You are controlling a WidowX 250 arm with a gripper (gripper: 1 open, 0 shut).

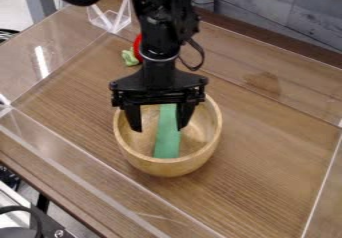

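My black gripper (159, 106) hangs open over a tan bowl (167, 166), its fingers reaching down into the bowl's upper part at either side. A long green block (167, 137) lies inside the bowl, between and below the fingers, its far end partly under the gripper. I cannot tell whether a finger touches the bowl.
Behind the arm, a red object (138, 44) and a small green item (130, 57) are partly hidden. A clear plastic holder (110, 14) stands at the back left. The wooden table (262, 152) is clear to the right; a grey wall runs behind.
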